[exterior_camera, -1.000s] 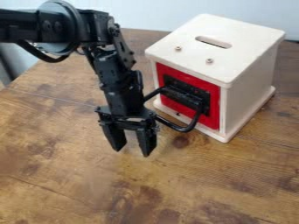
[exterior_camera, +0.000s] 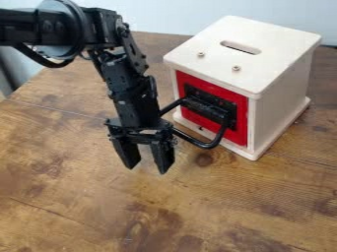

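Observation:
A pale wooden box with a slot in its top stands at the upper right. Its front carries a red panel with a black latch fitting and a black bar handle reaching out toward the arm. My black gripper points down in front of the box, left of the handle, its two fingers apart with nothing visible between them. Whether it touches the handle is unclear from this view.
The wooden table is clear in front and to the left. A pale wall is behind the table at the upper left.

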